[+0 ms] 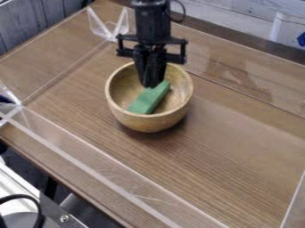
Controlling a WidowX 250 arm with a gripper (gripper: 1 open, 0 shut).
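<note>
A tan bowl (124, 109) sits on the wooden table, upper middle of the camera view, with a green oblong block (149, 98) lying inside it. My black gripper (152, 73) hangs from above over the back of the bowl, its tip above the far end of the block. It looks shut, with nothing visible held in it.
The wooden table (215, 160) has free room to the right and in front. A clear plastic edge runs along the left, with a dark cable at the lower left. Pale panels border the back.
</note>
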